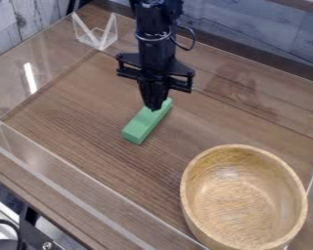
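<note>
A black robot arm reaches down from the top centre of the camera view, its gripper (154,102) pointing at the table just above a green rectangular block (148,121). The fingertips are at or just over the block's upper end; whether they touch it cannot be told. The gripper looks shut, and nothing shows between its fingers. The block lies flat on the wooden table, at a slant from lower left to upper right.
A large round tan bowl (245,225) fills the lower right. The wooden table (67,137) is clear around the block. A wall (264,34) bounds the back, with pale plastic pieces at the left and top-left edges.
</note>
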